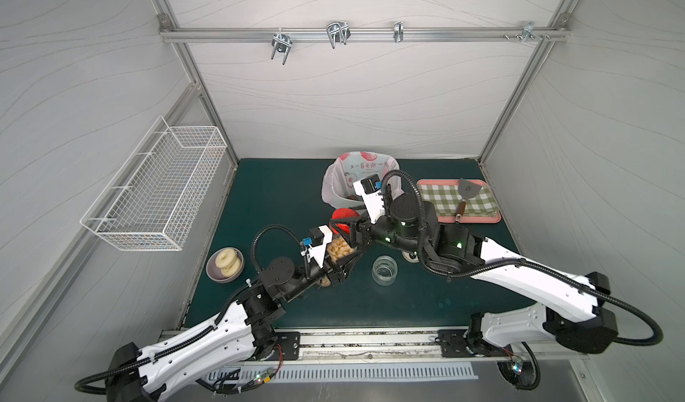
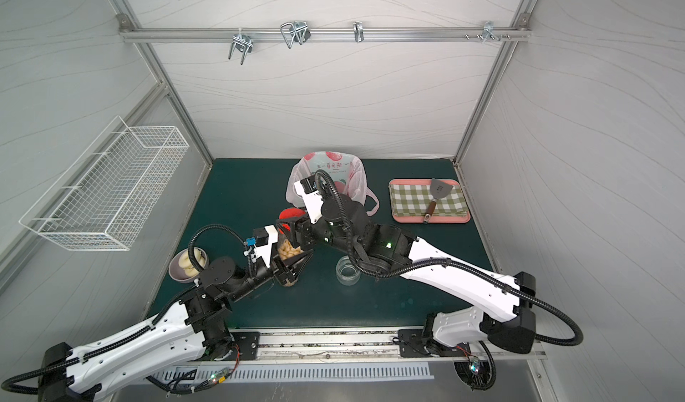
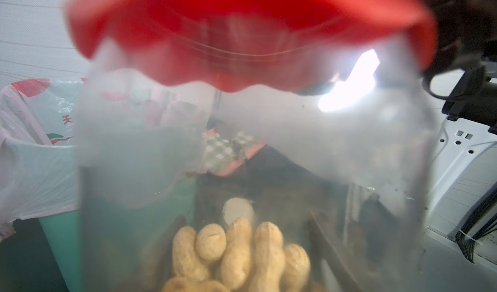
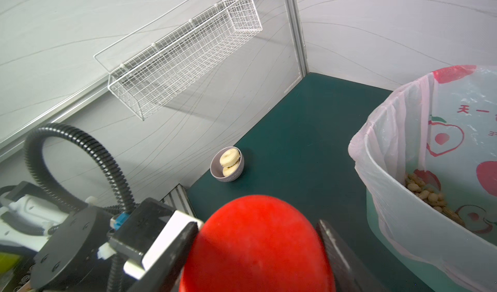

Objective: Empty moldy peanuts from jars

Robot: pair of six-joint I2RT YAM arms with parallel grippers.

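Note:
A clear jar (image 3: pixel 243 152) of peanuts (image 3: pixel 238 250) is held above the table at centre, my left gripper (image 1: pixel 335 259) shut on its body. My right gripper (image 1: pixel 346 223) is shut on the red lid (image 4: pixel 256 245), which sits on the jar's top. Just behind them stands a bin (image 4: pixel 383 214) lined with a plastic bag, with some peanuts (image 4: pixel 429 198) inside.
An empty glass jar (image 1: pixel 384 273) stands right of the held jar, partly near another item under the right arm. A bowl (image 1: pixel 214 270) with pale rings is at the left, a tray (image 1: pixel 478 216) with a spatula at back right, and a wire basket on the left wall.

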